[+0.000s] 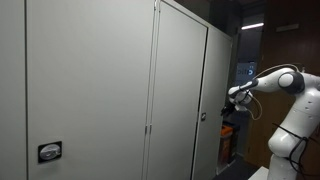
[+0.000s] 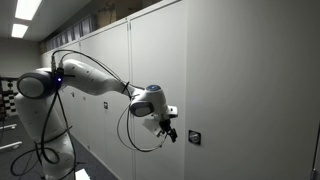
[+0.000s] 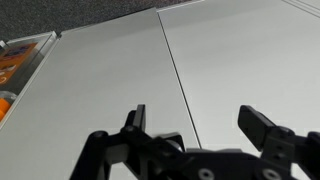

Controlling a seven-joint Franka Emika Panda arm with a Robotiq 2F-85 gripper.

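Tall pale grey cabinet doors fill most of the first exterior view, flat against the cabinet front. One dark door latch sits low at left, and a second handle is near the far door's edge. In the second exterior view my gripper is close to the cabinet face, just left of a dark latch. From the wrist, the gripper stands open, fingers wide apart, facing the doors. Between them a dark latch is partly hidden by the gripper body. Contact with it cannot be made out.
An open section with orange items shows at the left of the wrist view. Orange bins stand beyond the cabinet's end. A seam divides two door panels. Cables loop around the arm.
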